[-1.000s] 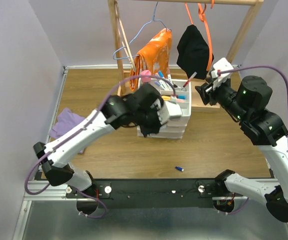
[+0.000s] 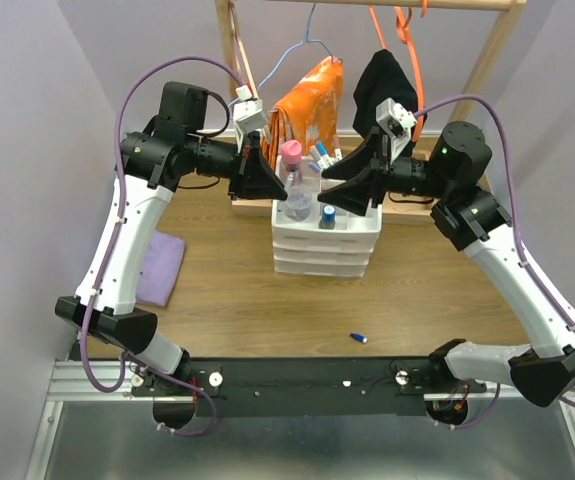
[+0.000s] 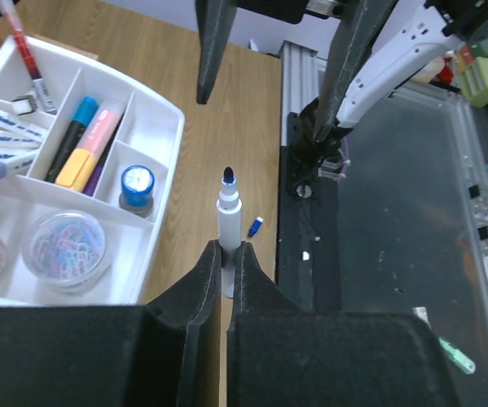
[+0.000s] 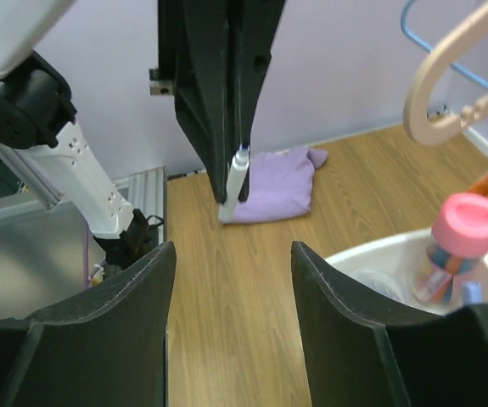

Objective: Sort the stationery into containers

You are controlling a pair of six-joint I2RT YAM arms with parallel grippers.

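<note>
Held upright in my left gripper is a white marker point(image 3: 229, 216) with its dark blue tip bare. A blue marker cap point(image 2: 358, 338) lies by itself on the wooden table near the front edge. My right gripper is open, its fingers apart and empty, facing the left gripper across the white organizer point(image 2: 322, 255). In the left wrist view the organizer's compartments hold a dark marker with a blue end point(image 3: 74, 136), an orange-and-pink highlighter point(image 3: 92, 146), a small blue-capped bottle point(image 3: 137, 186), several white pens point(image 3: 2, 136) and a tub of paper clips point(image 3: 65, 248).
A wooden rack with an orange cloth point(image 2: 312, 105) and a black cloth point(image 2: 382, 90) stands behind the organizer. A pink-capped bottle point(image 2: 292, 165) rises from the organizer. A purple cloth point(image 2: 160, 268) lies left; the table's front is mostly clear.
My left arm has drawn back from over the organizer to its left side. The right gripper has come inward from the right to above the organizer. The loose cap has not moved.
</note>
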